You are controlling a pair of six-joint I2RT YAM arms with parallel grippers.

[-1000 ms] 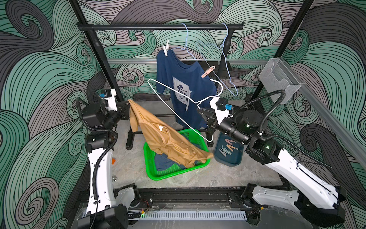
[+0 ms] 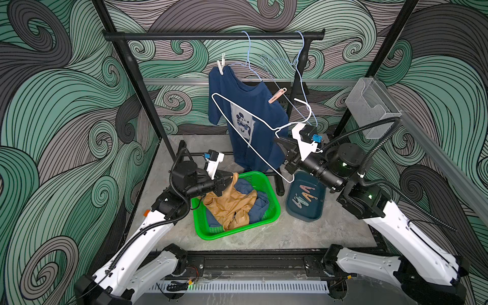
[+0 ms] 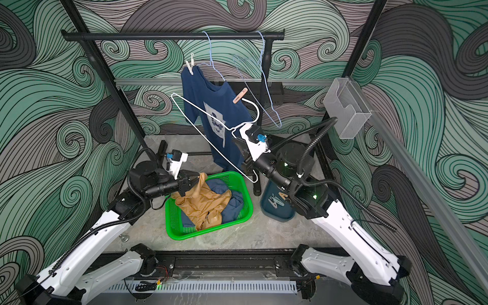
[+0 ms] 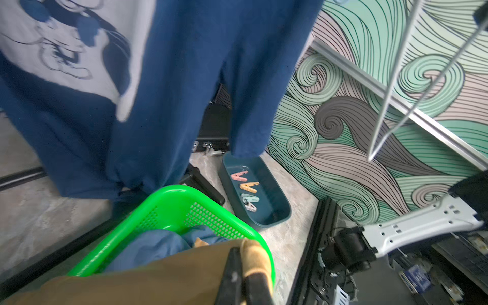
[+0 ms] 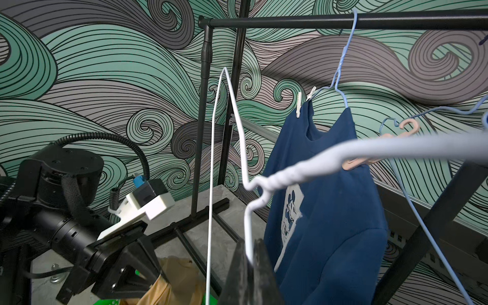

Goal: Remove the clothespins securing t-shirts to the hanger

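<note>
A navy T-shirt [image 2: 264, 122] hangs from a blue hanger, with a white clothespin [image 2: 221, 66] at one shoulder and a pink one [image 2: 277, 95] at the other. My right gripper is shut on a bare white hanger [image 5: 294, 178] in front of the shirt. My left gripper [image 2: 228, 179] is shut on a corner of a tan garment [image 2: 226, 206], mostly lying on blue cloth in the green basket [image 2: 274, 216].
A teal bin [image 2: 307, 213] with several clothespins stands right of the basket. The black rail [image 2: 193, 35] holds blue hangers. A mesh holder [image 2: 368, 106] is mounted at the right.
My left gripper has moved right and down over the basket, and the tan garment has bunched into it. My right gripper has moved slightly right and up with the white hanger.
</note>
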